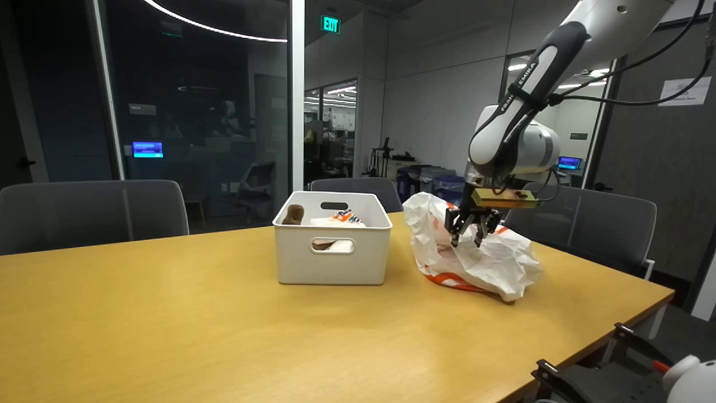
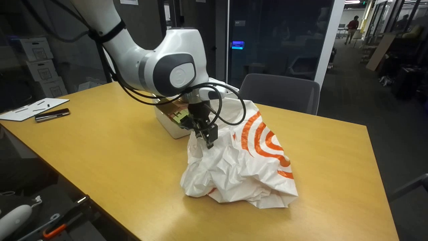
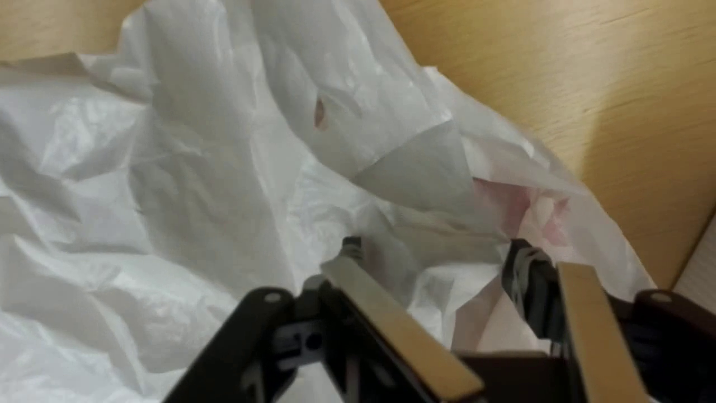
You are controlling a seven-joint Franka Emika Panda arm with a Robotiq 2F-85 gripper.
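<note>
A crumpled white plastic bag (image 1: 483, 262) with orange markings lies on the table to the right of the box; it fills much of the wrist view. My gripper (image 1: 467, 242) points down at the bag's upper part, on the side nearer the box. In the wrist view the fingers of my gripper stand apart, with bag film (image 3: 429, 295) passing beneath and between them. The right fingertip (image 3: 520, 268) touches or nearly touches a fold at the bag's opening. Something pinkish (image 3: 510, 201) shows through the film there; what it is I cannot tell.
A white box (image 1: 330, 258) with handle slots stands left of the bag, holding a brown item (image 1: 293, 215) and a white packet with orange and blue print (image 1: 347, 216). The wooden table (image 1: 168, 322) is clear to the left and in front.
</note>
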